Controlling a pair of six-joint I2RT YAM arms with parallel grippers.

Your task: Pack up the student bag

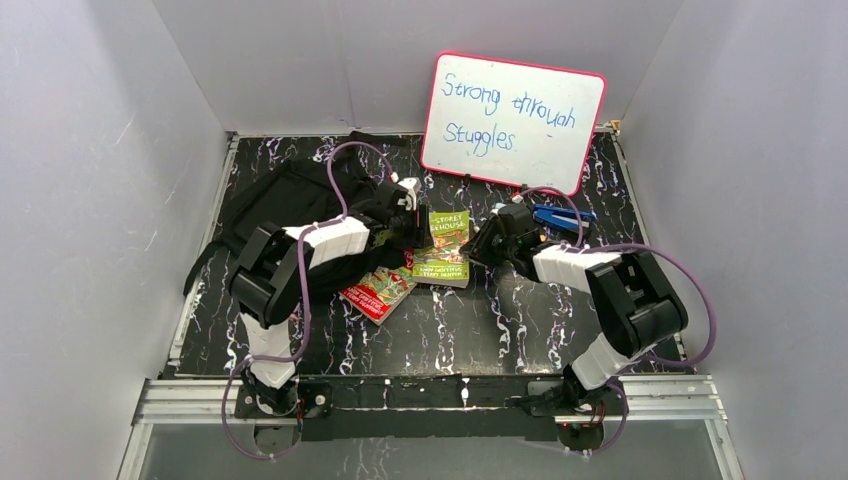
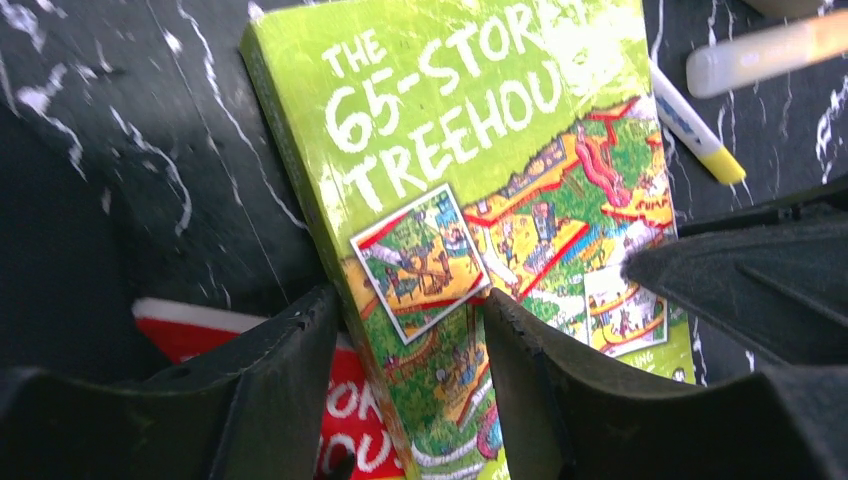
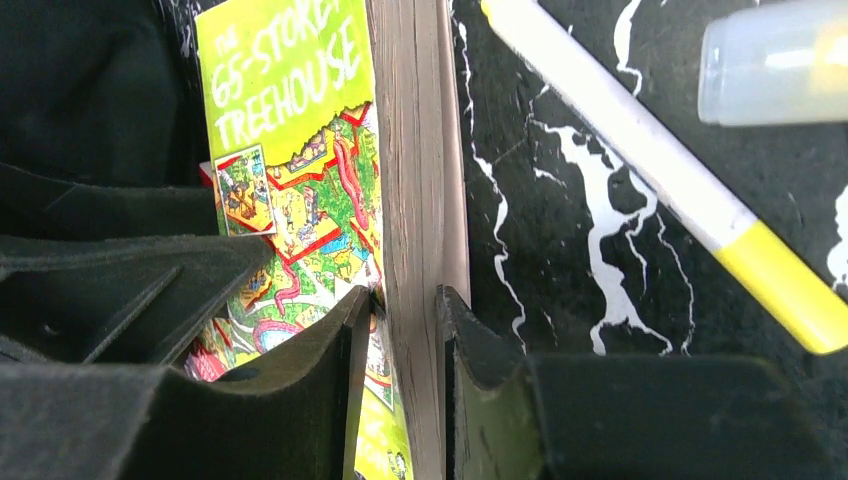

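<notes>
The green Treehouse book [image 1: 440,262] lies between my grippers, its front cover up. In the left wrist view my left gripper stands open over the spine side of the green book [image 2: 590,90], one finger beside the spine and the other over the cover. My right gripper has its fingers on either side of that book's page edge [image 3: 412,150], very near it; whether they press on it is unclear. A red book [image 1: 378,295] lies partly under the green one. The black bag [image 1: 285,205] is spread flat at left, partly hidden by my left arm.
A white marker with a yellow end [image 3: 640,140] and a translucent tube [image 3: 775,65] lie right of the green book. A blue stapler-like object [image 1: 560,218] sits behind my right arm. The whiteboard [image 1: 515,120] leans at the back. Front centre is clear.
</notes>
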